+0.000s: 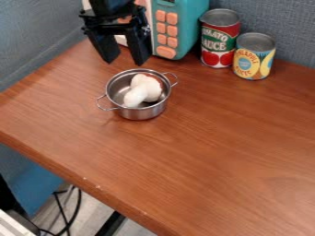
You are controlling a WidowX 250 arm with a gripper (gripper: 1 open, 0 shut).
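Observation:
A black gripper [123,52] hangs at the upper left above the table, its two fingers spread apart with nothing visible between them. Below and a little to its right sits a small steel pot [138,110] with two wire handles, holding a white rounded object [142,90] that I cannot identify for certain.
Behind the gripper stands a teal toy appliance [180,23] with orange buttons. To its right are a tomato sauce can [219,39] and a shorter yellow-labelled can [253,57]. The wooden table [222,157] is clear at the right and front; its front-left edge drops to floor and cables.

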